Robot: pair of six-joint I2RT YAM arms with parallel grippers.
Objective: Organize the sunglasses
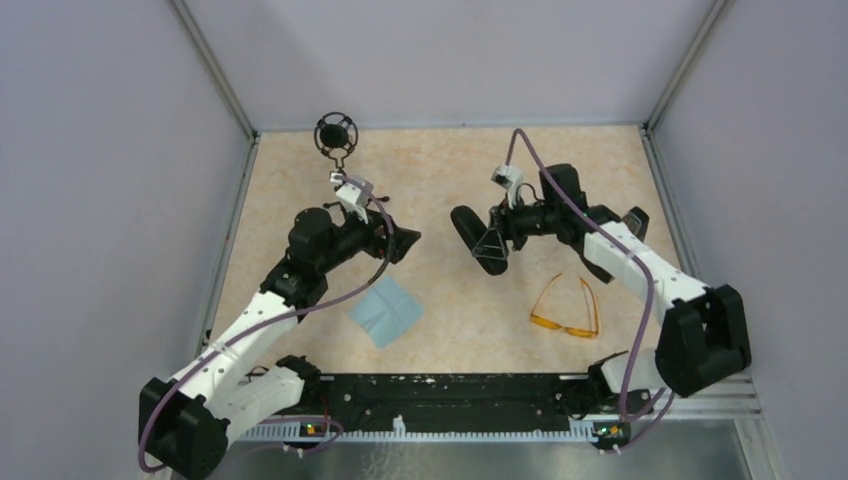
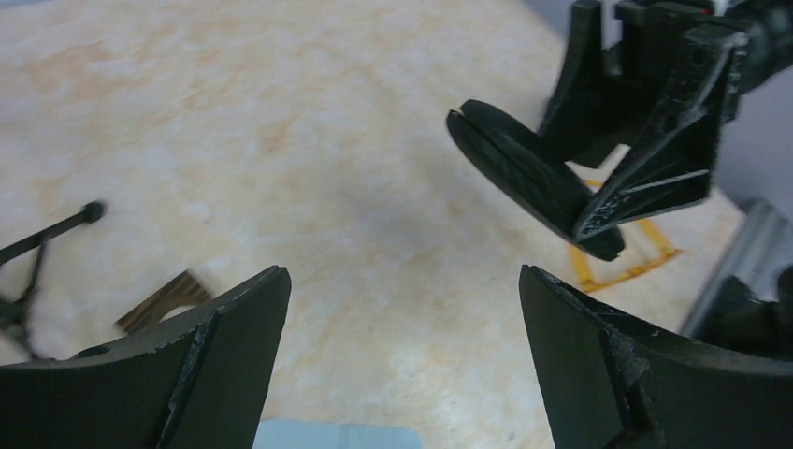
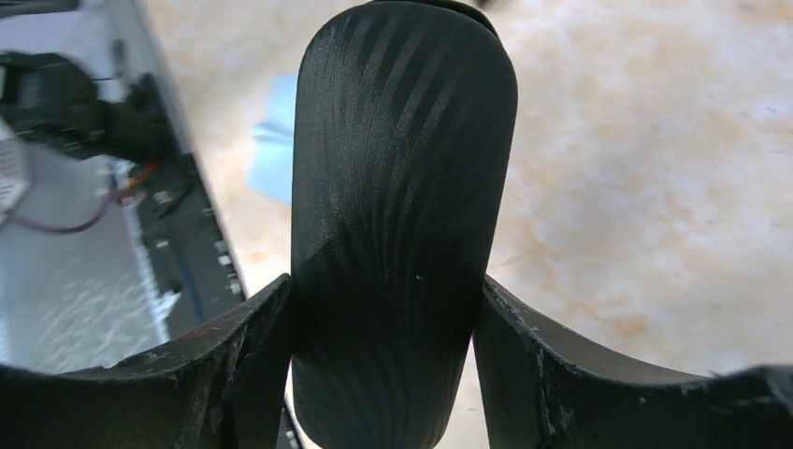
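A black oblong glasses case (image 1: 468, 230) is lifted clear of the table, tilted, in my right gripper (image 1: 492, 243). In the right wrist view the case (image 3: 402, 187) fills the space between the fingers, touching both sides. It appears closed, with a seam along its edge in the left wrist view (image 2: 533, 178). Orange-framed glasses (image 1: 565, 327) lie on the front right of the table, temples unfolded and pointing back. My left gripper (image 1: 408, 245) hangs open left of the case; table and the edge of the light blue cloth show between its fingers.
A light blue cloth (image 1: 387, 312) lies at front left. A dark object (image 1: 636, 222) rests at the right edge, partly behind the right arm. A black stand (image 1: 336, 135) is at back left. The middle back is clear.
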